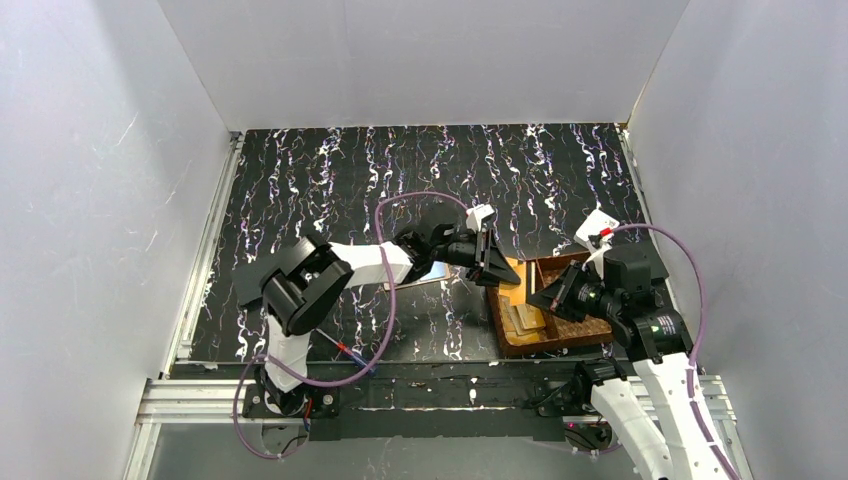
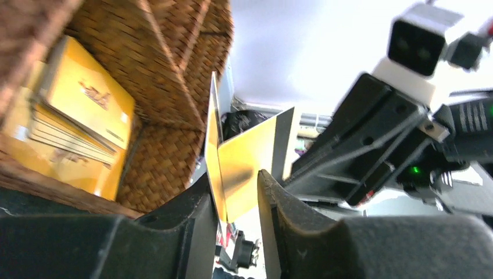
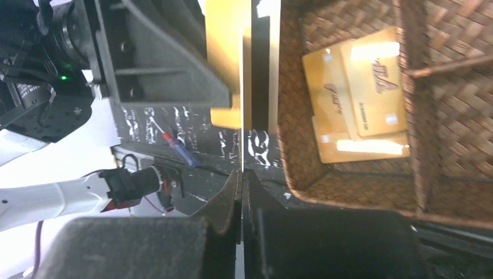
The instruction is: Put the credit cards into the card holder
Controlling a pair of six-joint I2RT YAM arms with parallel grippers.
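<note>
A yellow card piece (image 1: 511,286) and a card with a black stripe (image 3: 260,75) are close together above the left part of a woven box (image 1: 505,348). My right gripper is shut on the striped card, seen nearly edge-on in its wrist view. My left gripper stands open around the yellow piece, whose thin edge (image 2: 213,139) lies near one finger; a gap shows before the other finger. Several yellow cards (image 3: 375,81) lie stacked in the box. Which flat piece, if either, is the holder I cannot tell.
Dividers (image 3: 414,110) split the box into compartments. Partly under my left arm lies a flat panel (image 1: 432,272) with a blue face. A blue and red screwdriver (image 1: 350,354) rests near the front edge. Behind the arms the black table (image 1: 350,170) is clear.
</note>
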